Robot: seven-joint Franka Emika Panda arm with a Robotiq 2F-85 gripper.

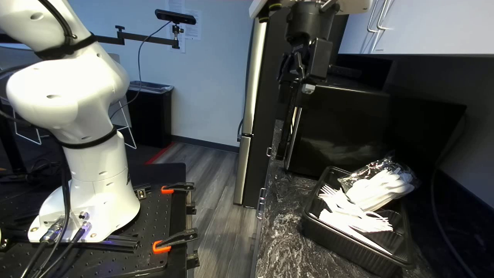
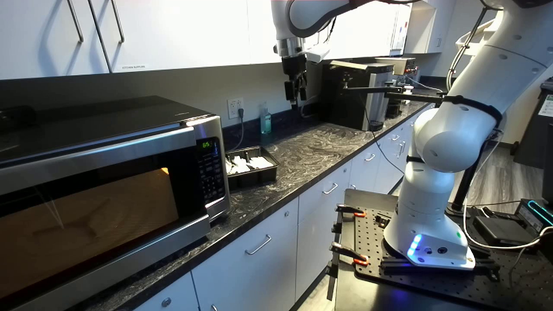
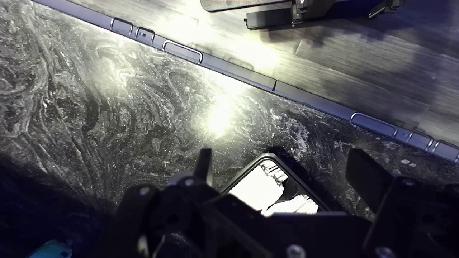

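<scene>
My gripper is open in the wrist view, its two black fingers wide apart and nothing between them. It hangs high above the counter, pointing down; in the second exterior view the gripper point(image 2: 295, 101) is in front of the backsplash, well above the surface. A black tray point(image 1: 352, 250) on the counter holds white plastic forks point(image 1: 352, 213) and other white cutlery point(image 1: 382, 187), partly in clear wrap. The wrist view shows one corner of the tray point(image 3: 269, 155) below the gripper, the remainder hidden behind the gripper's body.
A microwave point(image 2: 103, 171) stands beside the tray. On the counter at the wall is a bottle of teal liquid point(image 2: 265, 122). White cabinets point(image 2: 171, 31) hang above. Bare countertop point(image 2: 321, 145) stretches between the tray and a dark appliance point(image 2: 352, 96).
</scene>
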